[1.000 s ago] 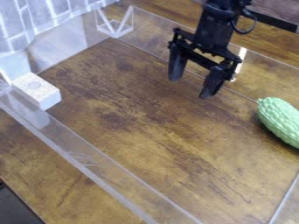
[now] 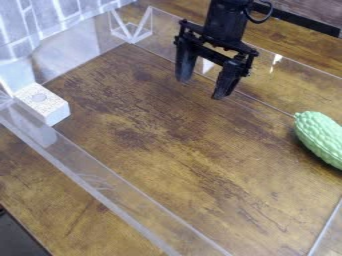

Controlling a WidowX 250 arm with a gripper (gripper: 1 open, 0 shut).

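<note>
The black gripper [image 2: 206, 74] hangs at the top middle of the camera view, its fingers apart over the wooden floor [image 2: 160, 160] of a clear-walled tray, near the back wall. No object shows between its fingers. A green ridged object, like a bitter gourd [image 2: 321, 138], lies at the right edge. A white block [image 2: 42, 104] with a faint printed pattern is at the left, by the clear side wall.
Clear plastic walls [image 2: 107, 190] border the wooden area on the left, back and right. A white curtain-like cloth [image 2: 40, 25] is at the top left. The middle and front of the floor are clear.
The gripper has shifted left and up in the view, away from the green object. The green object and the white block have not moved.
</note>
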